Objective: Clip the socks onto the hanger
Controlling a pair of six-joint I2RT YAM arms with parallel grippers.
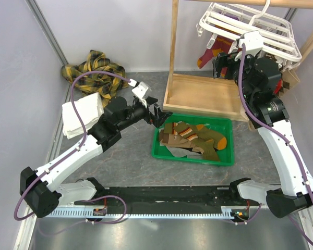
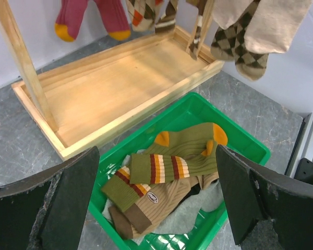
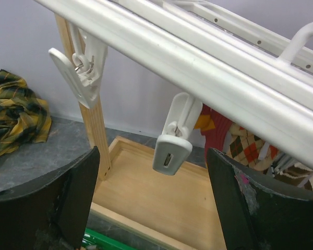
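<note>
The white hanger (image 1: 250, 28) hangs from the wooden bar at the top right, several socks clipped to it. In the right wrist view, a white clip (image 3: 172, 153) with nothing in it dangles between the open fingers of my right gripper. Maroon socks (image 2: 94, 15) and argyle socks (image 2: 242, 49) hang in the left wrist view. Several loose olive, brown and grey socks lie in the green bin (image 1: 167, 160), among them a striped olive sock (image 2: 159, 169). My left gripper (image 1: 161, 115) is open and empty at the bin's back left corner.
A wooden tray base (image 1: 203, 94) with an upright post (image 1: 173, 41) stands behind the bin. White cloths (image 1: 81, 114) and a yellow plaid cloth (image 1: 96, 73) lie at the left. Grey floor left of the bin is clear.
</note>
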